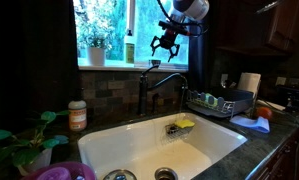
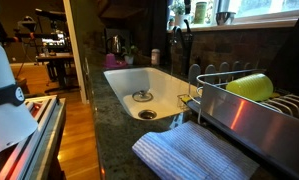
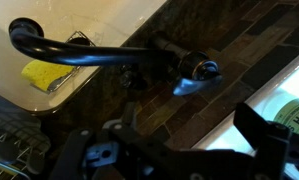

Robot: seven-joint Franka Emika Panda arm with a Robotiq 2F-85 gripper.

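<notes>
High over the back of the sink, in front of the window, my gripper (image 1: pixel 166 50) points down with its fingers apart and nothing between them. In the wrist view the gripper also stands open, over the dark tiled wall. The black faucet (image 3: pixel 109 55) arches across the upper left there, clear of the fingers. A yellow sponge (image 3: pixel 46 74) rests in a wire holder inside the white sink (image 1: pixel 139 148). A green-labelled bottle (image 1: pixel 129 48) stands on the windowsill, left of the gripper; part of a labelled bottle (image 3: pixel 293 115) shows at the wrist view's right edge.
A dish rack (image 2: pixel 244 100) with a green cup (image 2: pixel 250 87) stands right of the sink, near a folded blue-white towel (image 2: pixel 194 150). A soap bottle (image 1: pixel 77 115) and potted plant (image 1: pixel 34 145) stand at the left. The sink basin is mostly clear.
</notes>
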